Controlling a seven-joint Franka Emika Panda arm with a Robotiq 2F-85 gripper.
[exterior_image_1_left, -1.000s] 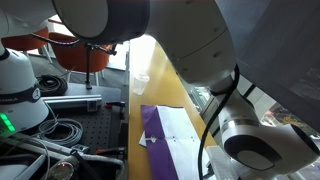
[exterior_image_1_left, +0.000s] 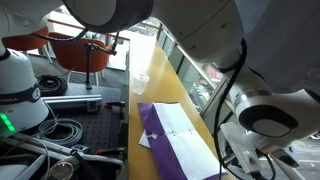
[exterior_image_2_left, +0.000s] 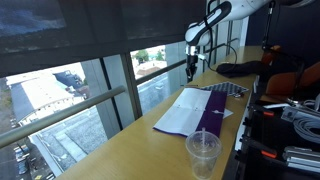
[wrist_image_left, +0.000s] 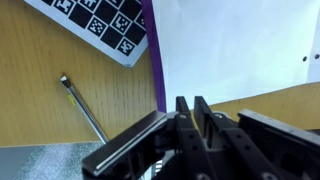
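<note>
In the wrist view my gripper reaches in from the bottom, its dark fingertips partly apart with a narrow gap. I see nothing held in that gap. Beyond the fingertips lies a white sheet with a purple border (wrist_image_left: 157, 72), its lower edge close to them. A thin pen-like tool (wrist_image_left: 85, 108) rests on the wood to the left. In exterior view 2 the gripper (exterior_image_2_left: 190, 77) is at the far end of the table, beyond the purple-and-white sheet (exterior_image_2_left: 190, 110). The arm hides the gripper in exterior view 1.
A checkered board (wrist_image_left: 110, 22) lies beside the sheet. A clear plastic cup (exterior_image_2_left: 203, 155) stands near the table's near end. Windows line one side of the wooden table (exterior_image_2_left: 110, 155), whose near left part is bare. Cables (exterior_image_1_left: 62, 130) crowd the other side.
The arm's wrist section has risen and shifted slightly to the right in exterior view 1. The cup has stayed in place, but the sheet has shifted.
</note>
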